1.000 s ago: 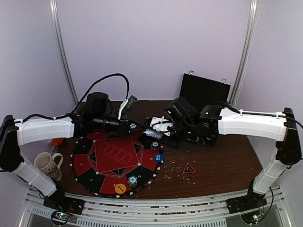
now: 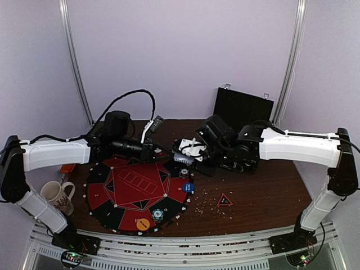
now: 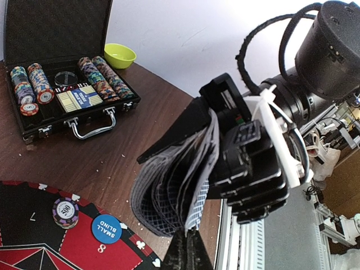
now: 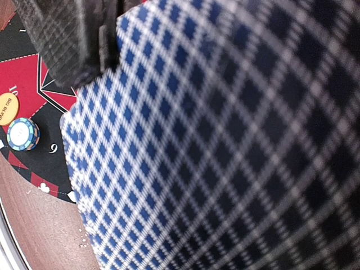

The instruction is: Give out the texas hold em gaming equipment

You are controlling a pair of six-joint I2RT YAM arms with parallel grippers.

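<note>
A fanned deck of blue-and-white checked cards (image 3: 163, 191) is pinched in my right gripper, beside the left gripper over the mat's right side. Its cards (image 4: 169, 152) fill most of the right wrist view. My left gripper is shut, its tips right at the lower edge of the fanned cards; no card shows clearly between them. On the round poker mat (image 2: 135, 185) lie a "small blind" button (image 3: 106, 228), a chip stack (image 3: 66, 211), a "big blind" button (image 2: 143, 224) and another chip stack (image 2: 157, 215).
An open black case (image 3: 59, 121) with chip rows, a card box and dice stands at the back right, a green bowl (image 3: 119, 55) beside it. A red-edged triangle (image 2: 224, 200) and crumbs lie right of the mat. A mug (image 2: 58, 197) stands at the left.
My left gripper has shifted slightly to the right, towards the cards. The right arm and the things on the mat look unmoved.
</note>
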